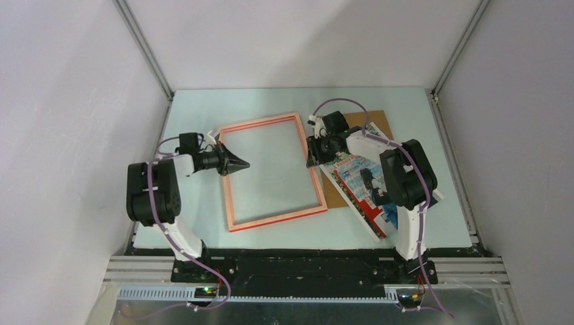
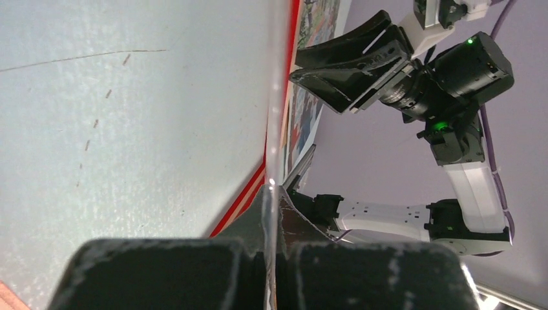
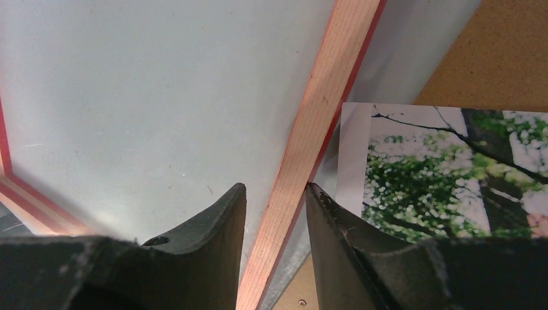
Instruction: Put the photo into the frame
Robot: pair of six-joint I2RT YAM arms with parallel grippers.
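An empty wooden frame [image 1: 227, 203] with red edging and a clear sheet lies mid-table. My left gripper [image 1: 245, 164] is over its left part, shut; in the left wrist view a thin translucent edge runs up between its fingertips, unclear whether held. My right gripper is at the frame's right bar [image 3: 310, 142], part open, one finger either side of that bar's near stretch, the right fingertip touching or very near it. Photos [image 1: 365, 193] lie right of the frame, partly under the right arm; a foliage photo [image 3: 439, 181] shows beside the bar.
A brown board [image 1: 376, 118] lies under the photos at the right. The table is clear behind the frame and along its front edge. White walls stand at the back and both sides.
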